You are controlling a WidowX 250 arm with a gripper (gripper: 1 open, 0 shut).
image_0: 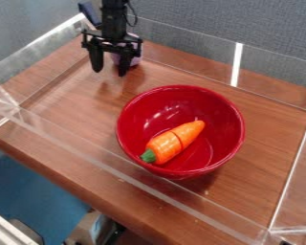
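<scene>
My black gripper (111,61) is low over the back left of the wooden table, with a pinkish-purple object (130,56) partly hidden behind it; whether the fingers are open or shut on it I cannot tell. A large red bowl (222,116) stands on the right half of the table, holding an orange carrot (176,139) with a green top, lying diagonally.
Clear low walls border the wooden table (73,100). The left and middle of the surface are otherwise bare, and there is some free room behind the bowl toward the back right.
</scene>
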